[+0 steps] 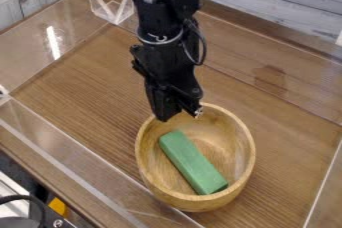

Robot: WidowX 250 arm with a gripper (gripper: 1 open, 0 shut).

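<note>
A green rectangular block (193, 164) lies tilted lengthwise inside a yellow-tan round bowl (230, 140) near the lower middle of the table. My black gripper (174, 108) hangs just above the bowl's back rim, shut, with nothing visible between its fingers; its tips are dark and partly hard to make out.
The wooden table (74, 92) is clear to the left, right and behind, except for a transparent acrylic stand at the back left. A clear rail runs along the near left edge, with dark cables at the lower left corner and pale walls at the back.
</note>
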